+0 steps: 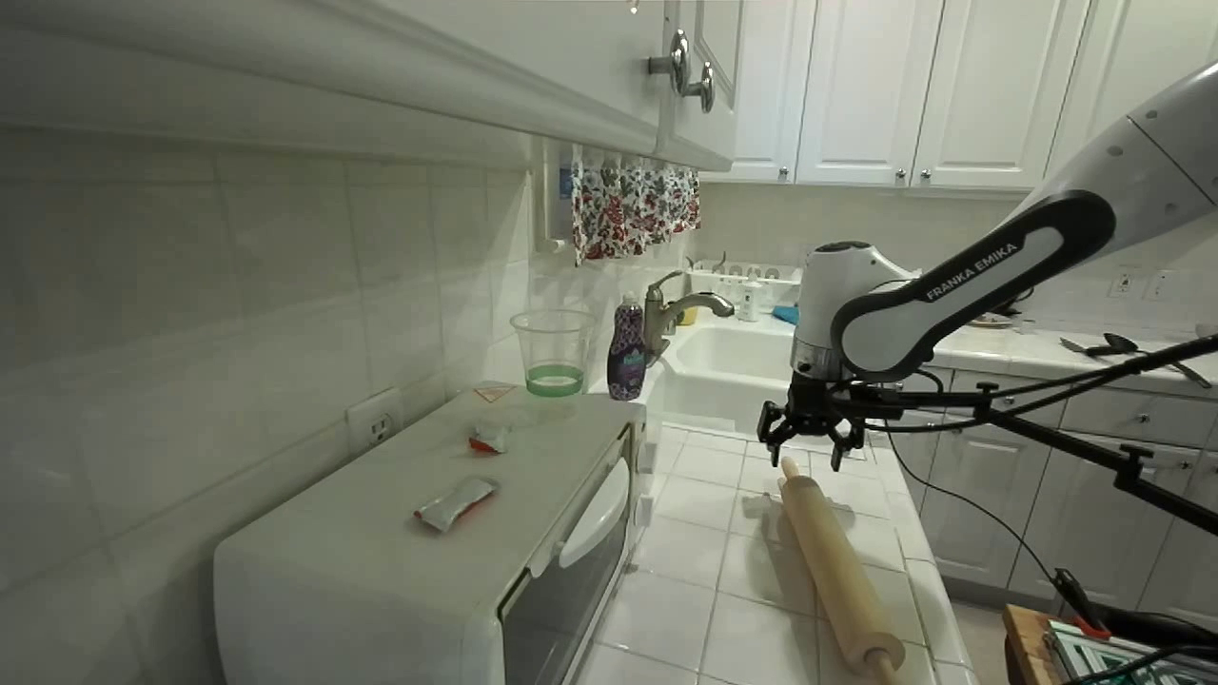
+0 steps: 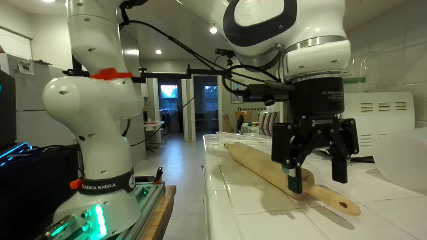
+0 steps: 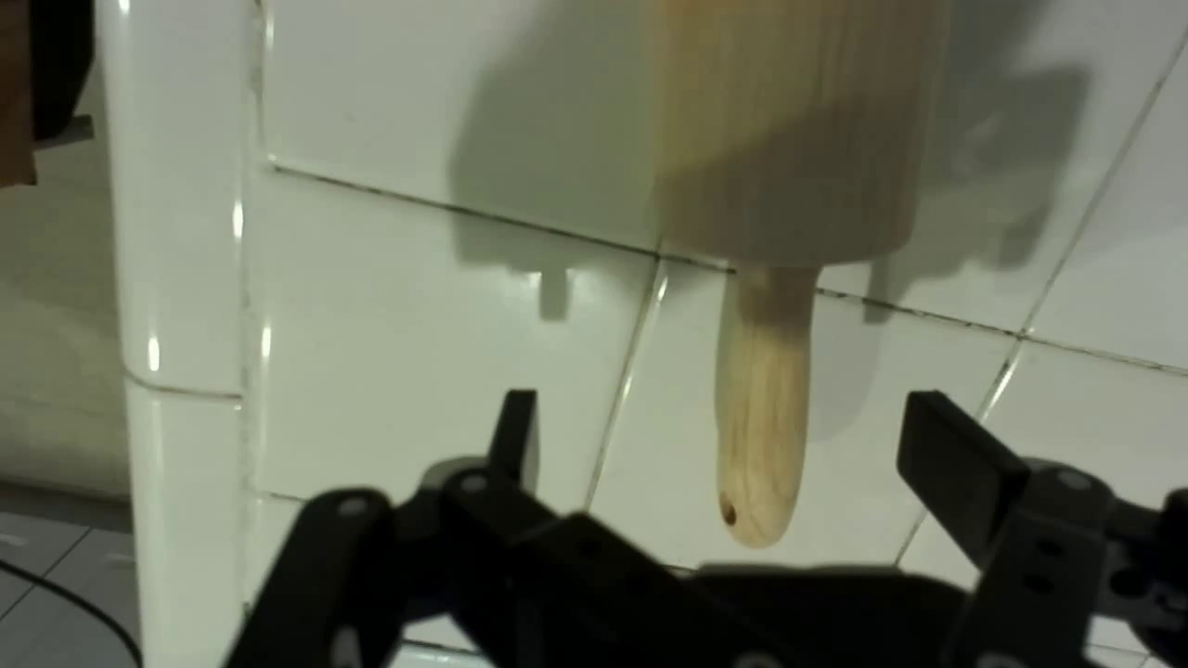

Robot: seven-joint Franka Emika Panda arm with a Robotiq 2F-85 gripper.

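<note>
A wooden rolling pin [image 1: 835, 565] lies along the white tiled counter, roughly parallel to its front edge. Its far handle [image 3: 766, 434] points toward my gripper in the wrist view, between the two spread fingers but below them. In the second exterior view the gripper [image 2: 317, 182] hangs open above that handle [image 2: 334, 198], fingertips pointing down. Nothing is between the fingers, and the handle rests on the tiles. From the first exterior view, the gripper [image 1: 806, 459] stands over the sink end of the pin.
A white toaster oven [image 1: 377, 548] with two small packets and a clear cup [image 1: 554, 354] stands along the wall. Beyond it are a purple soap bottle [image 1: 627, 348], a faucet [image 1: 685, 306] and the sink [image 1: 731, 356]. Bare tiles [image 1: 685, 537] lie between oven and pin.
</note>
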